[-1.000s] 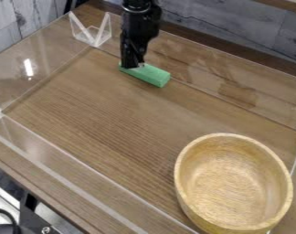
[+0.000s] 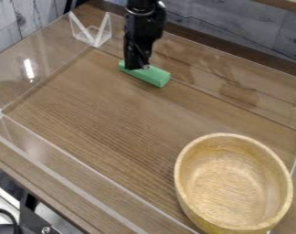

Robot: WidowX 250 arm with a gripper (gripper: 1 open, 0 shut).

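Observation:
My black gripper (image 2: pixel 138 64) reaches down from the top of the camera view, its tips at the upper left part of a flat green block (image 2: pixel 152 76) on the wooden table. The gripper looks shut; whether anything thin is between its fingers is too small to tell. The fingertips appear to touch or hover just over the block, partly hiding its far edge.
A large tan round bowl (image 2: pixel 232 216) sits at the front right. A clear plastic bracket (image 2: pixel 89 33) stands at the back left. The middle of the wooden table (image 2: pixel 108 132) is bare, with a wall along the back.
The arm has shifted very slightly at the block over the last second; the block looks about where it was.

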